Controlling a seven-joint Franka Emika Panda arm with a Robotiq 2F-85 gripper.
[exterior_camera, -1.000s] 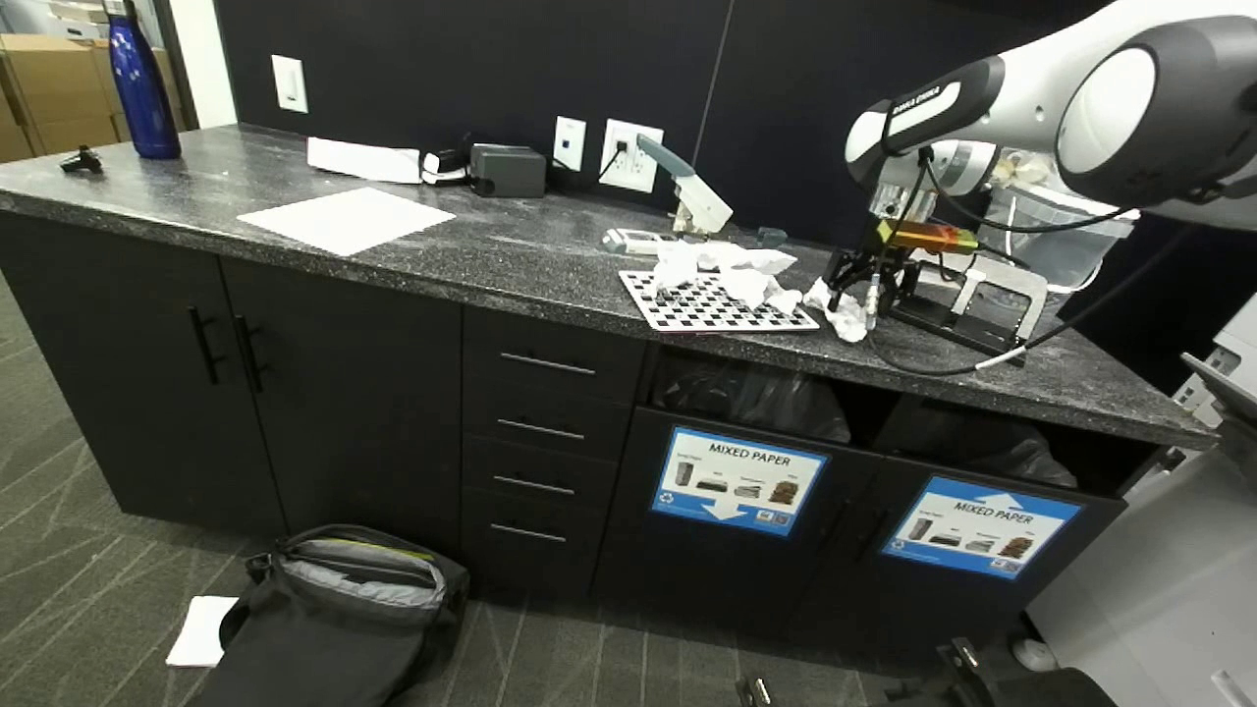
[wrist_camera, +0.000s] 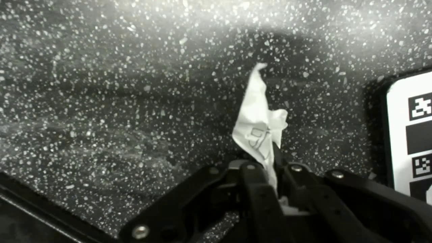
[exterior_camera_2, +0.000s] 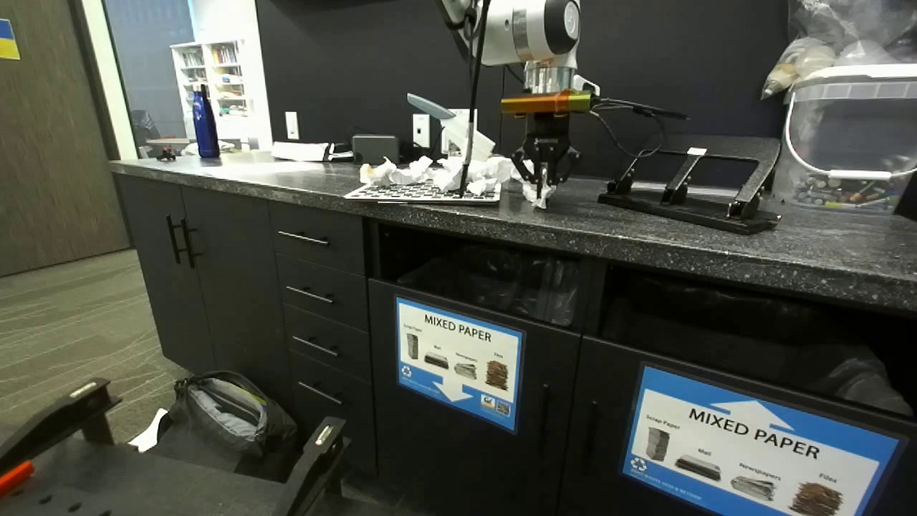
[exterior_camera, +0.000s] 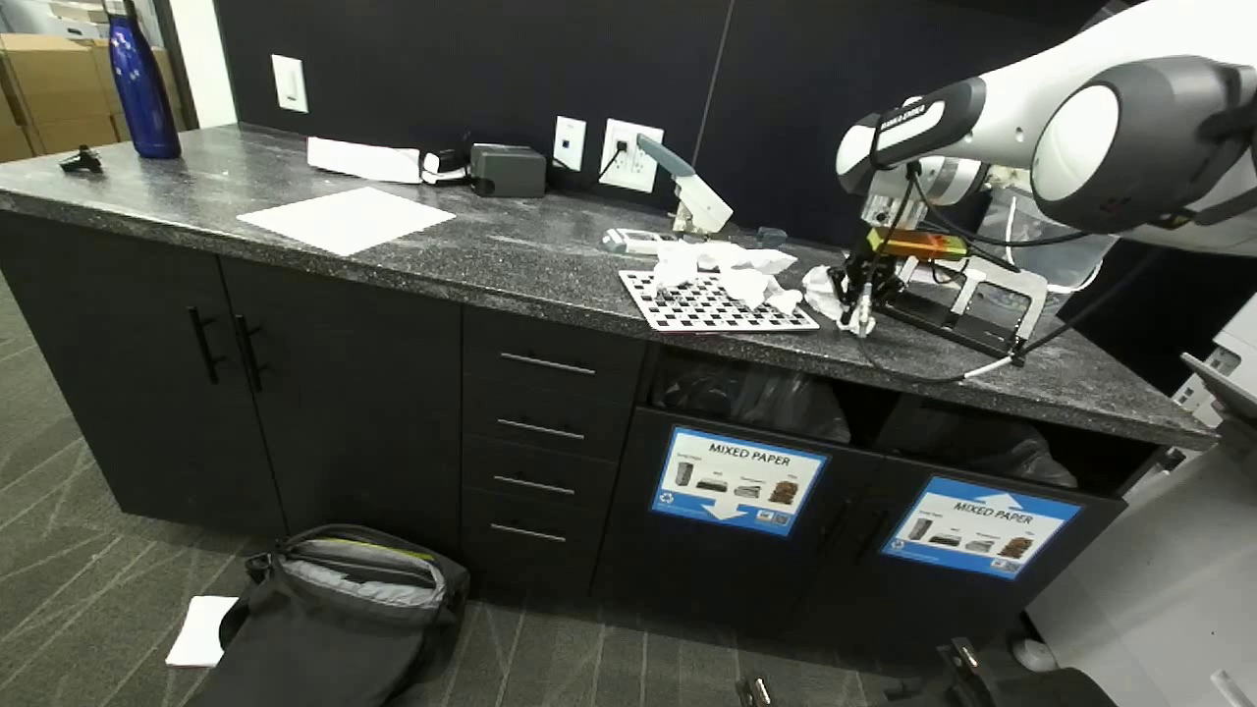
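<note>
A crumpled piece of white paper (wrist_camera: 254,115) with small printed marks lies on the dark speckled counter. My gripper points down over its near part, the fingers close together with a fold of the paper between them. From the front, the gripper (exterior_camera_2: 542,182) is low at the counter, with a bit of the paper (exterior_camera_2: 536,199) showing under the fingertips. In exterior view 1 the paper (exterior_camera: 821,291) is partly hidden behind the gripper (exterior_camera: 861,308).
Beside the gripper, a checkered board (exterior_camera: 707,308) bears more crumpled paper (exterior_camera: 748,281). A black laptop stand (exterior_camera_2: 688,205) and a clear bucket (exterior_camera_2: 847,163) stand on the other side. Below the counter edge are open bin slots (exterior_camera_2: 481,266). A flat white sheet (exterior_camera: 348,219) lies farther left.
The arm has shifted slightly left in exterior view 1, and the gripper now covers the middle of the crumpled paper. Its fingers have come together around the paper.
</note>
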